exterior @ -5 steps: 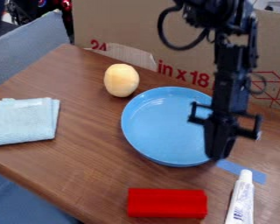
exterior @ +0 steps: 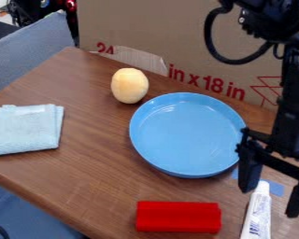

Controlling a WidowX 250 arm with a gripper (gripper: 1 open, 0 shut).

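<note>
My black gripper (exterior: 273, 182) is at the right edge of the view, fingers open and pointing down above the upper part of a white tube (exterior: 257, 220) at the bottom right. I see nothing between the fingers. A light blue plate (exterior: 177, 131) lies in the middle of the wooden table, left of the gripper. In front of the plate is a red block (exterior: 178, 217).
A pale yellow round object (exterior: 130, 85) stands behind the plate to the left. A folded light cloth (exterior: 23, 129) lies at the left. A cardboard box (exterior: 156, 33) lines the back. The table's left middle is clear.
My gripper has moved right and toward the camera, from over the plate's right side to above the white tube. The objects on the table look unmoved.
</note>
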